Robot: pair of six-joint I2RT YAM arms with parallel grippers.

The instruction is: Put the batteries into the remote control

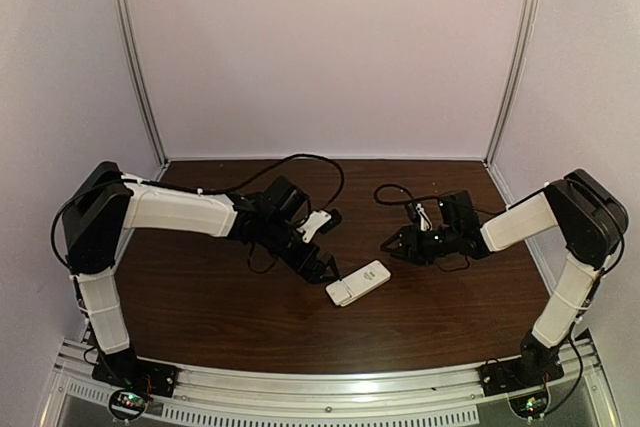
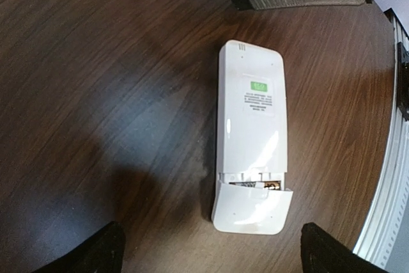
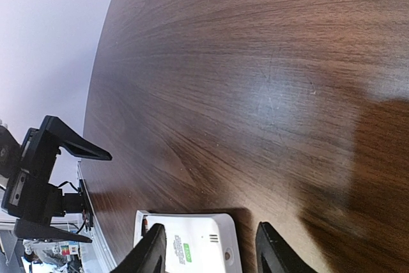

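A white remote lies back side up on the wooden table. In the left wrist view the remote has its battery cover slid down, showing batteries in the narrow gap. My left gripper is open, just above and left of the remote's cover end, with nothing between its fingers. My right gripper hovers beyond the remote's other end; in the right wrist view its fingers stand apart over that end, with nothing held.
The dark table is otherwise clear apart from hanging cables. White walls and aluminium rails border it.
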